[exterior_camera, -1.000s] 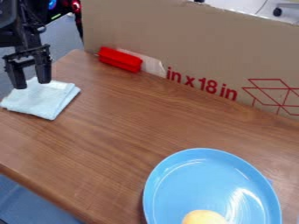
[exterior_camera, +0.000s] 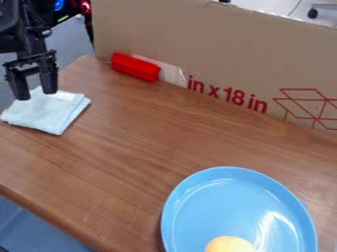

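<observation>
My black gripper is at the upper left, its two fingers apart and pointing down just over a folded white cloth on the wooden table. I see nothing held between the fingers; whether the tips touch the cloth I cannot tell. A red cylinder lies at the back, against the cardboard. A blue plate sits at the near right with a pale yellow round object on it, cut off by the frame's bottom edge.
A cardboard panel with red print runs along the back of the table. The middle of the table is bare. Blue-grey floor shows beyond the near left edge.
</observation>
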